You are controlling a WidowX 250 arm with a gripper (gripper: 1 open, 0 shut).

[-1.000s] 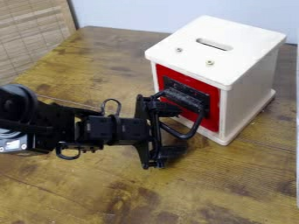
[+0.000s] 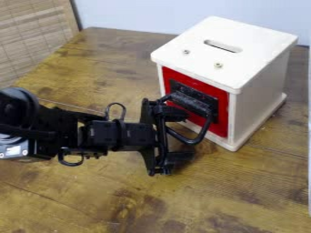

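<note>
A white wooden box (image 2: 255, 100) with a top slot and two small fittings stands on the right of the table. Its front has a red panel (image 2: 174, 75) carrying a black part (image 2: 192, 92). My black gripper (image 2: 185, 107) reaches in from the left, its fingers at the red panel in front of that black part. Whether the fingers are open or closed on something is hard to make out, as dark parts overlap.
The wooden table (image 2: 109, 200) is bare in front and behind the arm. A white wall runs along the back, and a bamboo mat (image 2: 31, 32) stands at the upper left.
</note>
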